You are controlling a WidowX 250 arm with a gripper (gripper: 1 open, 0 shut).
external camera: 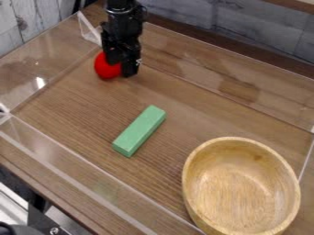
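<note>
My gripper [120,59], dark, reaches down from the top of the camera view over a red round object [105,67] at the upper left of the wooden table. The gripper is at the object's right side, partly covering it; whether its fingers are open or shut on it I cannot tell.
A green bar [139,130] lies diagonally near the middle. A large tan bowl [241,188] fills the lower right. The upper right and left middle of the table are clear. The table's edge runs along the lower left.
</note>
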